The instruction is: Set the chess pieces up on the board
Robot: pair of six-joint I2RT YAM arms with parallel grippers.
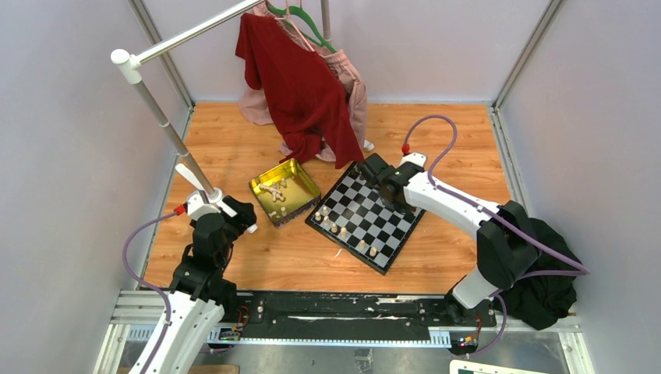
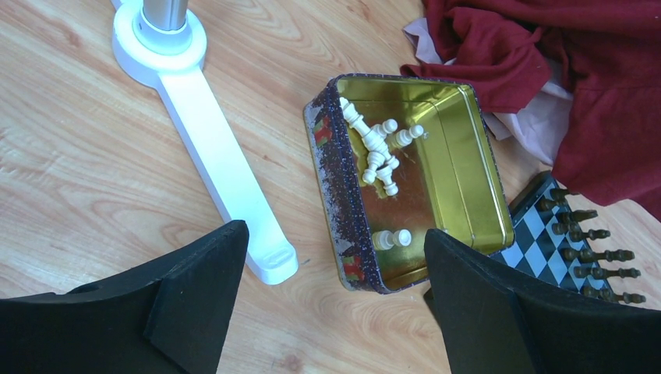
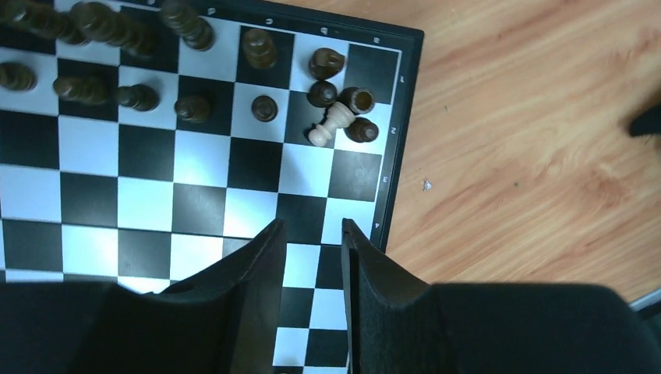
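The chessboard [image 1: 351, 222] holds several white pieces along its near edge and dark pieces along the far side [image 3: 109, 27]. In the right wrist view a white piece [image 3: 330, 125] lies on its side among the dark pieces at the board's corner. My open right gripper hangs over the board below that corner, nothing between its fingers. The gold tin box [image 2: 468, 179] holds several white pieces [image 2: 374, 144]. My left gripper is open above the table to the left of the box, holding nothing.
A clothes rack with a white foot [image 2: 218, 156] stands at the left; its red garment [image 1: 296, 93] hangs down near the box and board's back. Bare table [image 1: 460, 140] lies to the right and front. A black cloth [image 1: 546, 288] is heaped at the right.
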